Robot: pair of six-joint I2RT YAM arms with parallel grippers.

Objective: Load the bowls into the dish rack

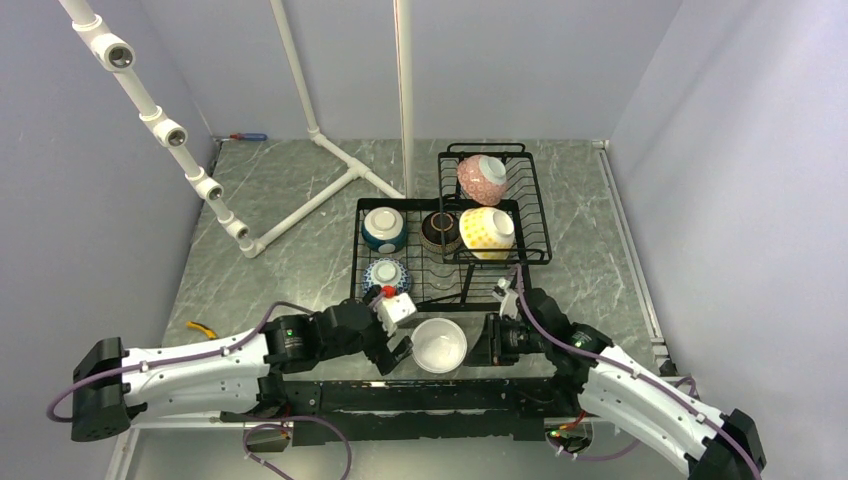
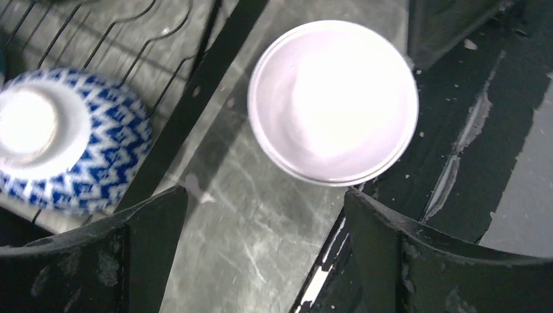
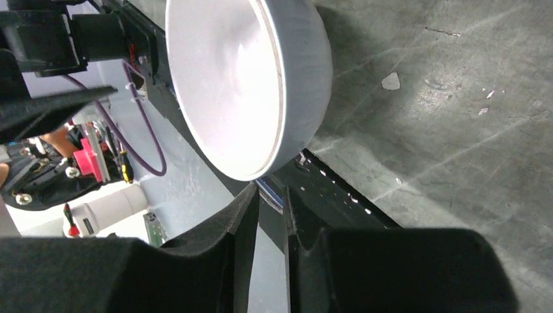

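A white bowl (image 1: 438, 345) rests upright on the counter in front of the rack (image 1: 354, 260). My left gripper (image 1: 393, 345) is open just left of it, empty, as the left wrist view shows. My right gripper (image 1: 482, 343) is at the bowl's right; in the right wrist view its fingers sit close together below the rim, with nothing seen between them. In the rack stand inverted blue-patterned (image 2: 111, 137) and teal (image 1: 384, 229) bowls, a dark bowl (image 1: 439, 232), and tilted yellow (image 1: 486, 233) and pink (image 1: 482, 178) bowls.
A white pipe frame (image 1: 305, 210) stands left of the rack. The counter's black front edge (image 1: 370, 395) runs just below the bowl. Walls close the sides and back. Some bare counter lies right of the rack.
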